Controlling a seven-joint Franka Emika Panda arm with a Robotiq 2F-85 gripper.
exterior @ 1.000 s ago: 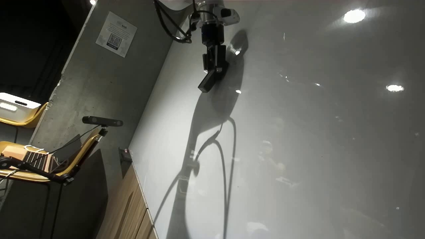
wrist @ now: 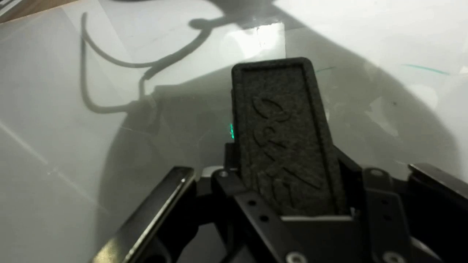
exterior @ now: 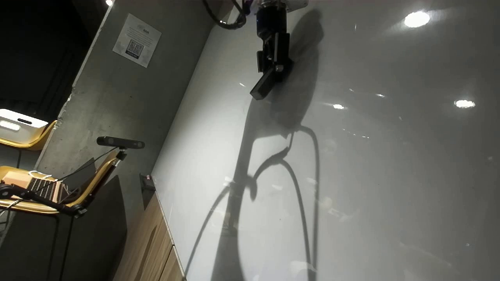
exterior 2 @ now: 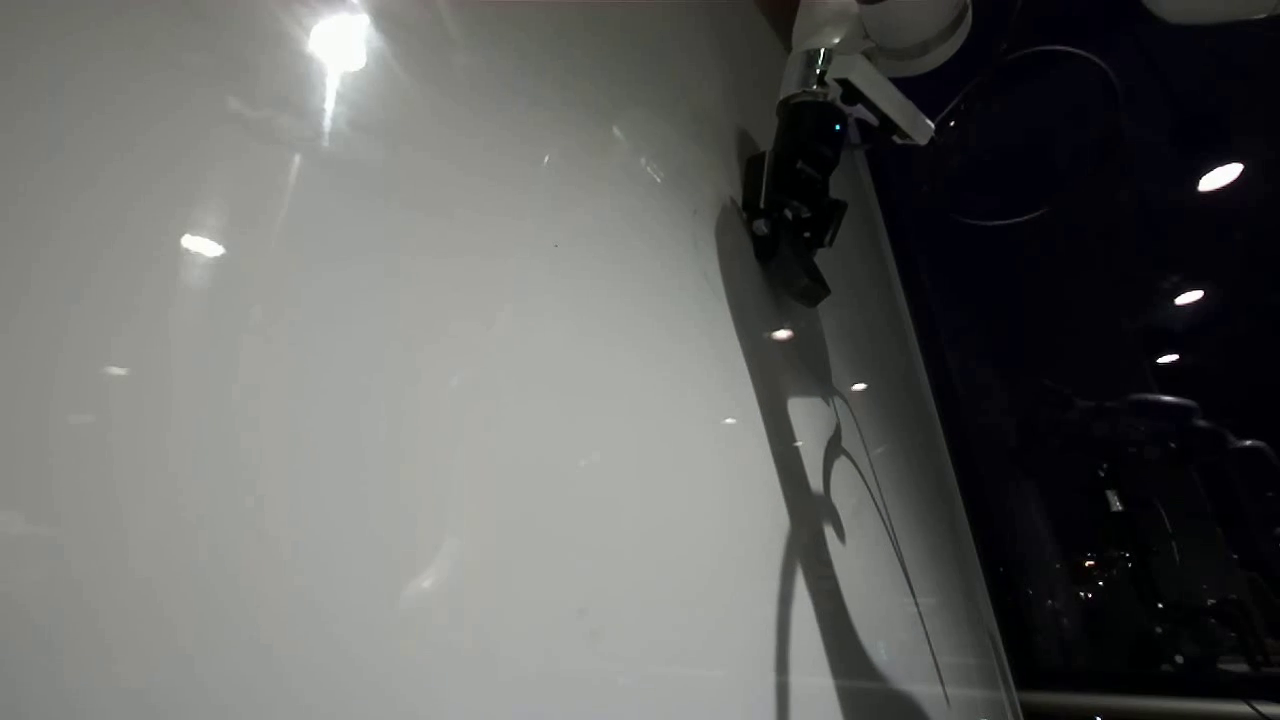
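Observation:
A dark grey, felt-like block with rounded corners, probably an eraser (wrist: 280,127), juts out from my gripper, which is shut on it with a finger at either side. Scratched markings run down its face. In exterior view 1 the black gripper (exterior: 273,65) is at the top, the block (exterior: 263,84) slanting down and left from it. Exterior view 2 has the block (exterior 2: 797,276) in its upper half at the gripper's end, near the board's right side. A glossy white board (exterior: 398,178) lies behind it; whether the block touches it I cannot tell.
Thin green strokes (wrist: 425,68) mark the board to the right of the block in the wrist view. Shadows of the arm and cables cross the surface. Wooden panels (exterior: 150,234) border its lower left; most of the board is bare.
In exterior view 1 my gripper has moved right and somewhat up the picture, the block still held. Its shadow on the board has shifted right too.

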